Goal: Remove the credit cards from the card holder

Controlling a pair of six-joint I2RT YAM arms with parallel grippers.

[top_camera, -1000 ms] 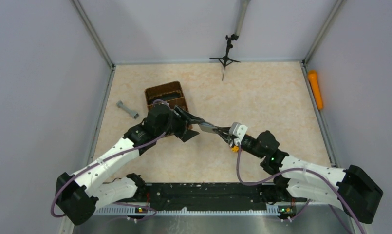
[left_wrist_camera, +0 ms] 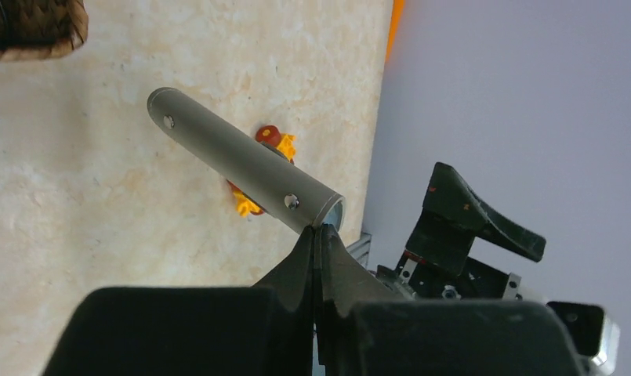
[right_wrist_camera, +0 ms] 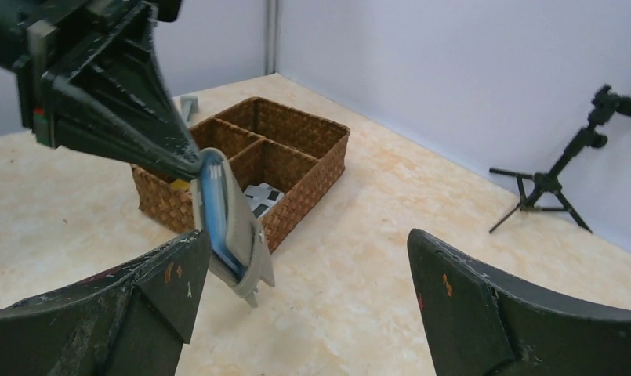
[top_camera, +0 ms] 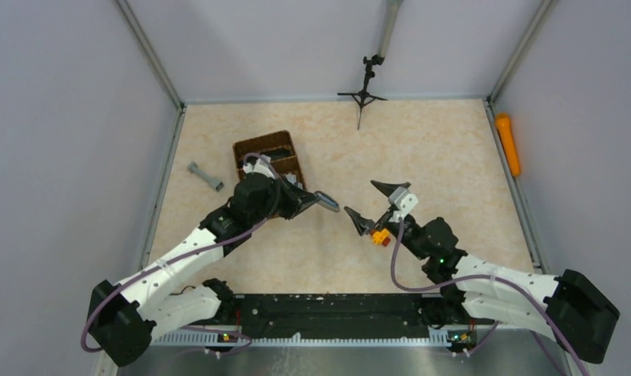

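Observation:
The grey card holder (top_camera: 328,201) hangs in the air near the middle of the table, its end pinched by my left gripper (top_camera: 318,198). Seen from the left wrist, its long grey side with two rivets (left_wrist_camera: 237,157) reaches away from the shut fingertips. A blue card edge (right_wrist_camera: 215,205) shows inside the holder in the right wrist view, between its grey walls. How many cards it contains is hidden. My right gripper (top_camera: 364,200) is open, just to the right of the holder and apart from it, with nothing between its fingers.
Behind the left arm stands a brown woven basket (right_wrist_camera: 328,168) with compartments. A small orange and red object (top_camera: 382,236) lies below the right gripper. A grey tool (top_camera: 205,176) lies at the left, a black tripod (top_camera: 363,97) at the back. The table's right half is mostly clear.
One second ago the left gripper stood open at the holder and the right one gripped it. The left has shut on its end; the right has opened and drawn back to the right.

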